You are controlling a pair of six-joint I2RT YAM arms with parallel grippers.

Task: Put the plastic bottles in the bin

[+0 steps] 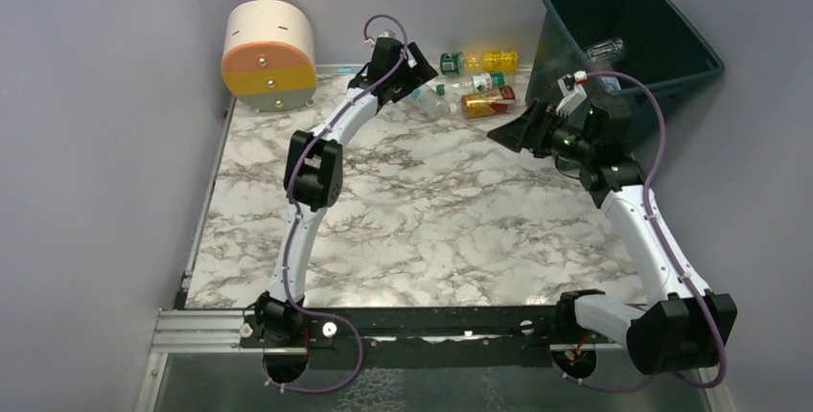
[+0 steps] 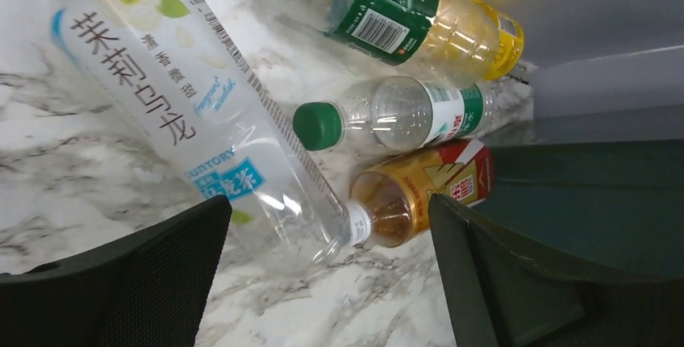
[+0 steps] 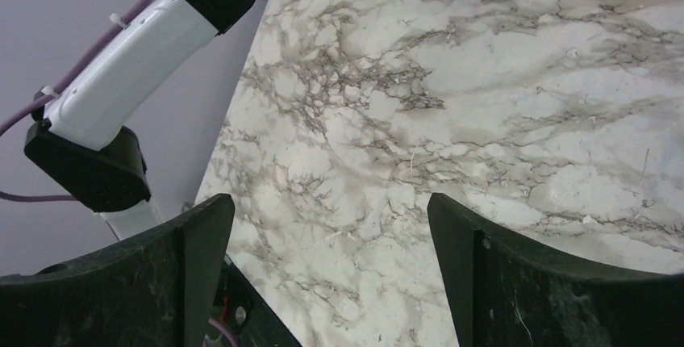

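Plastic bottles lie at the back of the table: a clear one with a white Suntory label (image 2: 193, 113), a yellow one (image 1: 499, 60), a small green-capped one (image 2: 387, 117) and an amber one (image 1: 489, 103). My left gripper (image 1: 417, 77) is open over the Suntory bottle, with the fingers on either side in its wrist view and no visible grasp. My right gripper (image 1: 518, 132) is near the bin (image 1: 690, 53), fingers apart and empty, over bare table. Bottles (image 1: 604, 52) lie inside the bin.
A rounded cabinet with drawers (image 1: 268, 43) stands at the back left. The middle and front of the marble table (image 1: 431, 220) are clear.
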